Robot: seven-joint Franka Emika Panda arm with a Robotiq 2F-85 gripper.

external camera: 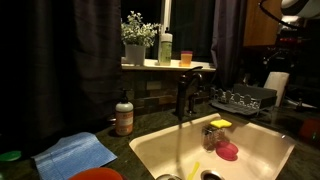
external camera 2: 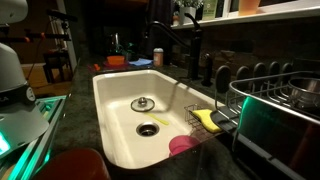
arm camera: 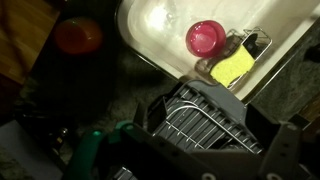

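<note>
My gripper stands open over the dish rack point(arm camera: 205, 125) in the wrist view, its dark fingers spread with nothing seen between them. The white sink point(arm camera: 150, 18) lies beyond it. A pink-red bowl point(arm camera: 206, 39) sits in the sink beside a yellow sponge point(arm camera: 232, 66), which rests in a wire holder at the sink's edge. Exterior view 2 shows the sponge point(external camera 2: 207, 120), the bowl point(external camera 2: 183, 144), a pot lid point(external camera 2: 143, 103) and a yellow utensil point(external camera 2: 157, 118) in the sink. In exterior view 1 the white arm point(external camera: 300, 8) is at the top right; its fingers are too dark to make out.
A red-orange bowl point(arm camera: 78, 36) stands on the dark counter outside the sink. The black faucet point(external camera: 182, 92) rises behind the basin. A soap bottle point(external camera: 124, 115) and blue cloth point(external camera: 73, 156) are on the left. The rack point(external camera 2: 285, 108) holds a metal pot point(external camera 2: 306, 91).
</note>
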